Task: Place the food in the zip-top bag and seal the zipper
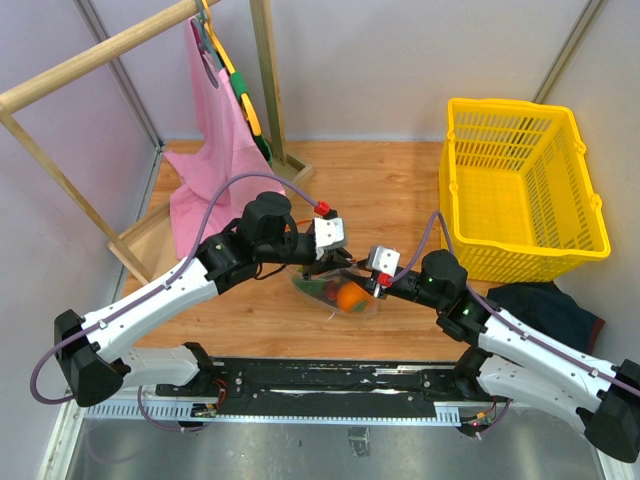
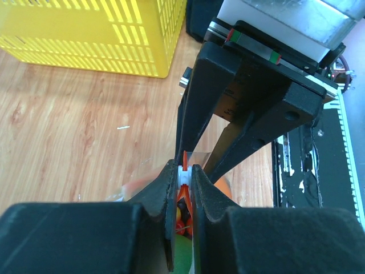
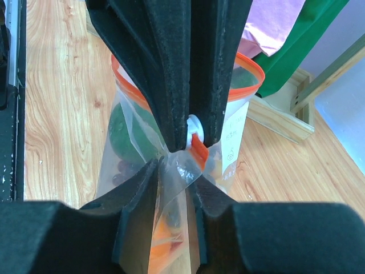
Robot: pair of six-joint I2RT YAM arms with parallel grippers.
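Observation:
The clear zip bag stands on the table with its orange-edged mouth spread. Inside show an orange, something green and dark round fruit. My left gripper is closed on the white zipper slider at one end of the orange zip. Just below it, my right gripper has its fingers apart, one on each side of the bag's corner, with loose film between them. In the top view both grippers meet above the bag, and their tips are partly hidden.
A yellow basket stands at the right, with a dark cloth in front of it. At the left, a wooden rack carries a pink cloth. Bare table lies behind the bag.

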